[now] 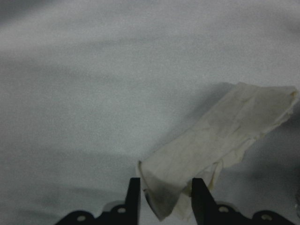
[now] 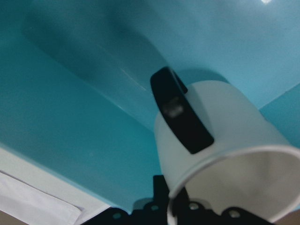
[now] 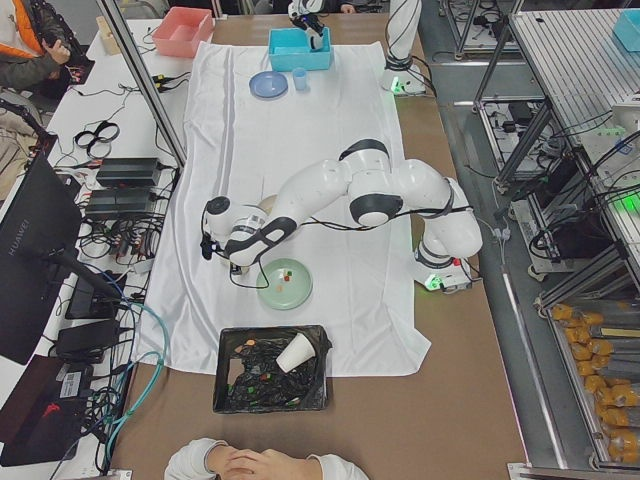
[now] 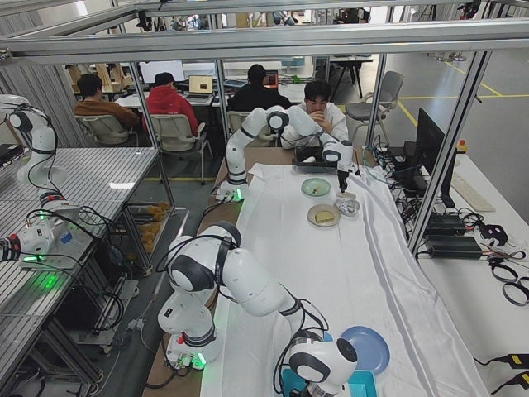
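Note:
In the left wrist view a crumpled pale paper napkin (image 1: 220,131) lies on the white cloth, its lower end between the fingers of my left gripper, which stands open. In the right wrist view my right gripper is shut on the rim of a white cup (image 2: 220,117) with a black handle, inside or over the blue bin (image 2: 79,117). In the camera left view, a green plate (image 3: 285,284) with small bits lies beside the left arm.
A black lined tray (image 3: 235,390) holds a white cup at the near end. A blue plate (image 3: 268,85) and small blue cup (image 3: 300,78) stand by the bin. A beige plate (image 4: 323,215) is partly hidden in the camera left view. The middle cloth has my left arm reaching over it.

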